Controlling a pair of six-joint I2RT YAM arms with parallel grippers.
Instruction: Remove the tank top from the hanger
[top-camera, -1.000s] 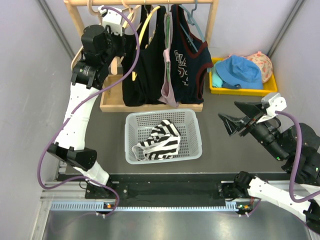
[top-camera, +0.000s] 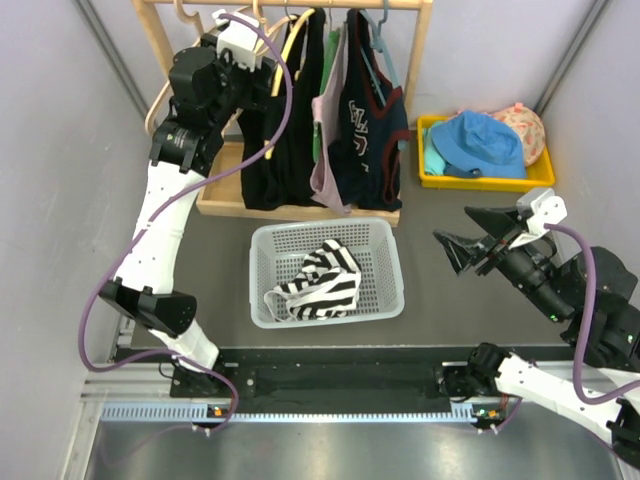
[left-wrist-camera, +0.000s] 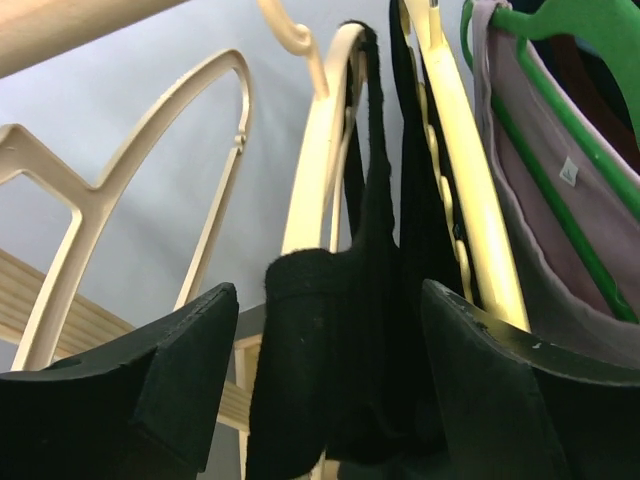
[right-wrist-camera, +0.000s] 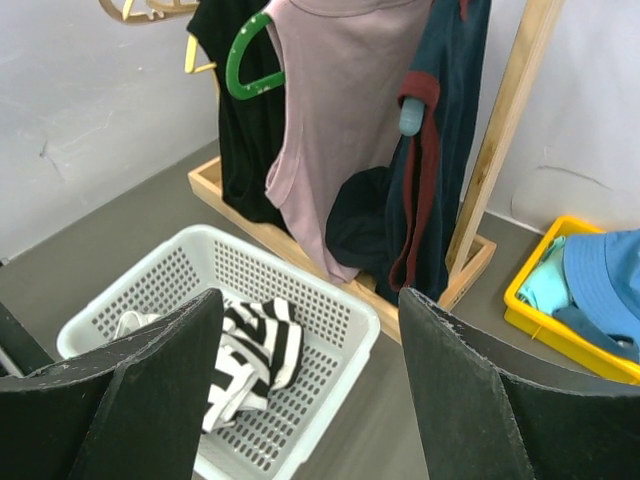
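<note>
The black tank top (top-camera: 292, 150) hangs on a cream hanger (top-camera: 288, 62) on the rack. In the left wrist view, its black fabric (left-wrist-camera: 345, 320) stands between the parted fingers of my left gripper, draped around the lower part of a cream hanger arm (left-wrist-camera: 308, 190). The left gripper is open and not closed on the cloth. From above, my left arm hides part of the top's left side. My right gripper (top-camera: 455, 230) is open and empty, well to the right of the clothes.
A pink top (right-wrist-camera: 335, 110) on a green hanger and a navy top (top-camera: 365, 130) hang close beside the black one. Below stands a grey basket (top-camera: 262, 270) with a striped cloth (top-camera: 325, 285). A yellow bin (top-camera: 480, 184) holds hats at the back right.
My left gripper has moved slightly right, into the black top. The hanging clothes have shifted, and the pink top has turned to show more of its face. The right arm barely moved.
</note>
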